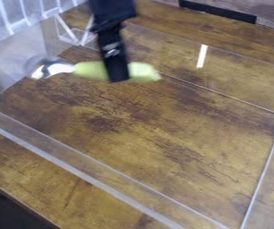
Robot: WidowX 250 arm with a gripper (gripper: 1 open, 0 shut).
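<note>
A black gripper (pixel 115 70) hangs in the upper middle of the camera view, blurred, over the back left of a clear-walled enclosure. A spoon with a pale green handle (pixel 143 72) is at its fingertips, held off to both sides of them, with the metal bowl (pixel 48 68) pointing left. The blur hides exactly how the fingers sit on the handle.
Clear acrylic walls (pixel 104 186) surround a bare wooden floor (pixel 164 134), which is open in the middle and right. A dark strip (pixel 218 12) lies at the back edge of the table.
</note>
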